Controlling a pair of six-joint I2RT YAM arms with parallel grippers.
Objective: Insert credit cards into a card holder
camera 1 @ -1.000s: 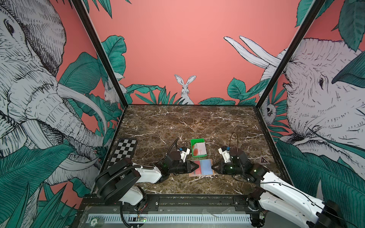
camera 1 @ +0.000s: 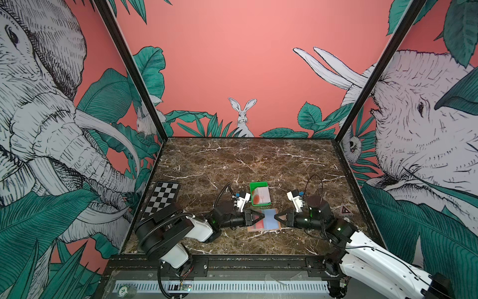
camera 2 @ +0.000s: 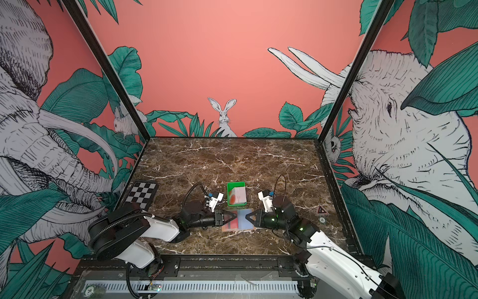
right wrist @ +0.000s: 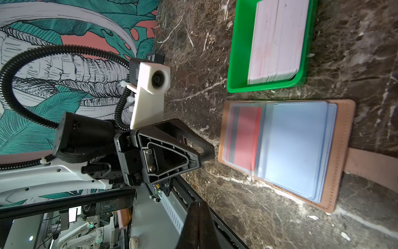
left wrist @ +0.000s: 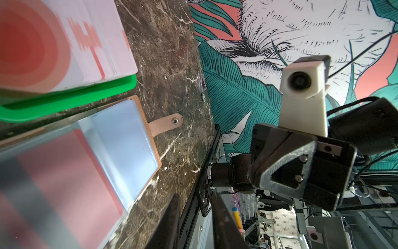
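A brown leather card holder (camera 1: 269, 219) lies open on the marble table, with clear blue-tinted sleeves (right wrist: 292, 149) and a red, grey-striped card (right wrist: 244, 137) in its left part. Just behind it a green tray (right wrist: 267, 88) holds a stack of pale cards (right wrist: 275, 41), the top one with a red design. My left gripper (camera 1: 260, 216) hangs over the holder's left part, fingers slightly apart with nothing seen between them. My right gripper (camera 1: 278, 217) is at the holder's right side, shut, nothing visible between its fingers.
A checkerboard board (camera 1: 163, 194) lies at the left edge. A small triangular marker (camera 1: 345, 210) is at the right. The back half of the table is clear, and the front rail (camera 1: 224, 259) runs along the near edge.
Both arms have shifted slightly: my left gripper has moved a little to the right over the holder, and my right wrist and arm have risen and moved slightly rightward.
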